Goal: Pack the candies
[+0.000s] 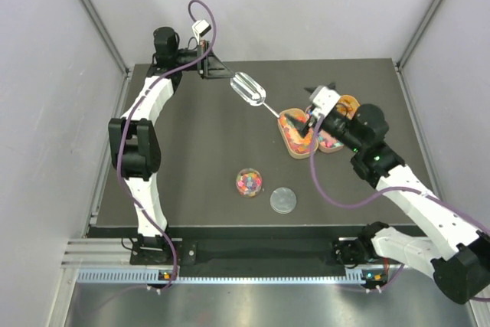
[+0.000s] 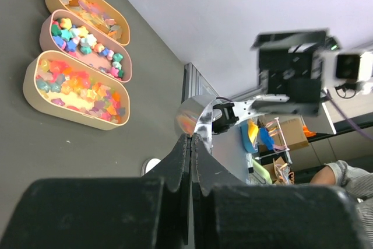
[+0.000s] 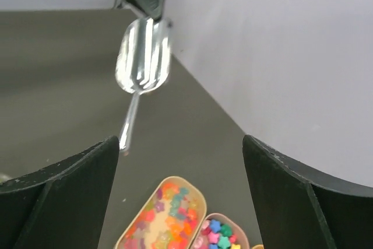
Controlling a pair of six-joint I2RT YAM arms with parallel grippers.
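A shiny metal scoop (image 1: 249, 89) hangs above the table's upper middle, its handle pointing down-right toward the candy bins. My left gripper (image 1: 232, 74) is shut on the scoop's front end; in the left wrist view the closed fingertips meet at the metal edge (image 2: 200, 122). Blurred, my right gripper (image 1: 300, 107) is over the bins, its fingers apart and empty. From the right wrist view, the scoop's handle (image 3: 129, 123) lies ahead, not between the fingers. A round clear jar (image 1: 249, 182) with colourful candies stands at the front middle.
Three candy bins stand side by side: gummy candies (image 2: 76, 88), coloured stars (image 2: 87, 45) and orange pieces (image 2: 90, 9). A round clear lid (image 1: 283, 200) lies right of the jar. The left half of the table (image 1: 195, 151) is bare.
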